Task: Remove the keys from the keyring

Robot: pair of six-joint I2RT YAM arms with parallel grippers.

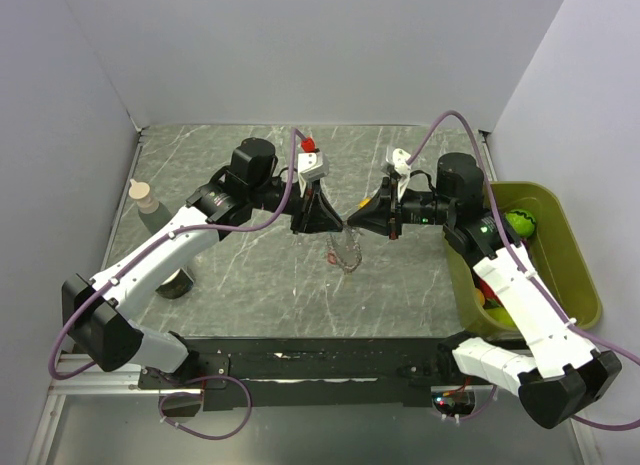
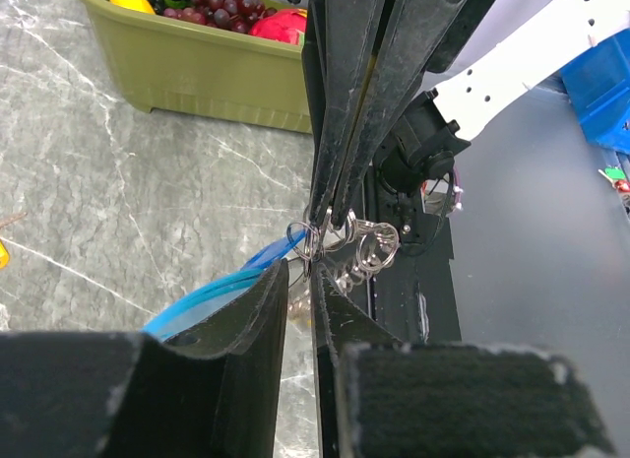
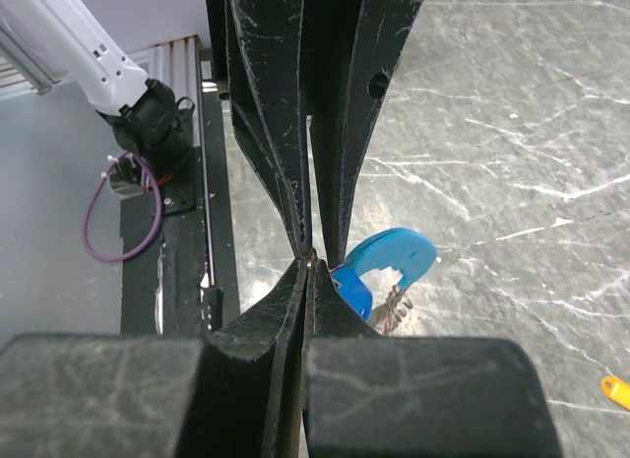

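My two grippers meet fingertip to fingertip above the middle of the marble worktop. Between them are metal split rings [image 2: 374, 243], a coiled chain [image 1: 346, 247] hanging below, and blue plastic pieces [image 3: 394, 251]. My left gripper [image 1: 330, 225] has its fingertips at the rings in the left wrist view; whether they are closed on them is unclear. My right gripper [image 1: 354, 221] is shut at the rings, whose part between its tips is mostly hidden. I cannot make out any individual keys.
A green bin [image 1: 570, 285] of toy fruit stands at the right. A bottle [image 1: 150, 211] is at the left. A small yellow object [image 3: 615, 391] lies on the worktop. The front of the worktop is clear.
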